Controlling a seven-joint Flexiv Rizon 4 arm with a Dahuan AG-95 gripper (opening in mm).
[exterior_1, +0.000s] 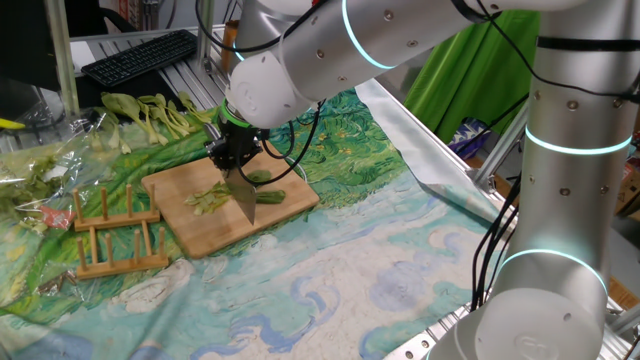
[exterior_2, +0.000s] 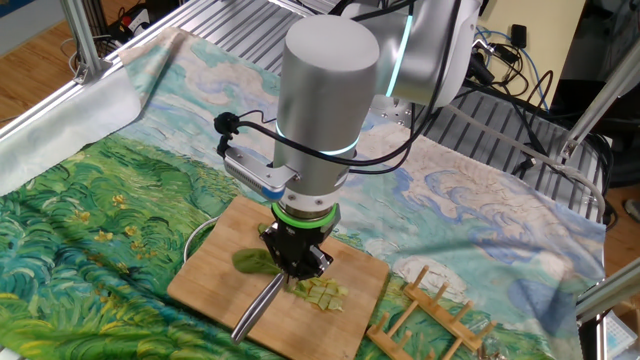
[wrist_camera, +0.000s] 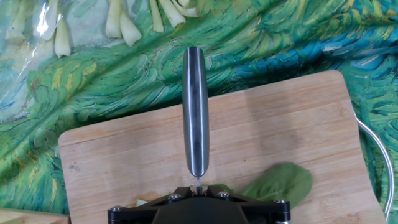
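Observation:
A knife is clamped in my gripper, which is shut on it near where handle meets blade. Its blade points down over the cutting board in exterior view 1. The metal handle sticks out from the fingers toward the board's far edge in the wrist view. Cut green pieces lie on the board beside the blade, and a whole leaf rests on the other side. Whether the blade touches the vegetable or the board, I cannot tell.
A wooden peg rack stands close to the board. Leafy stalks lie behind it, and a clear plastic bag of greens is at the left. The patterned cloth is free in front of the board.

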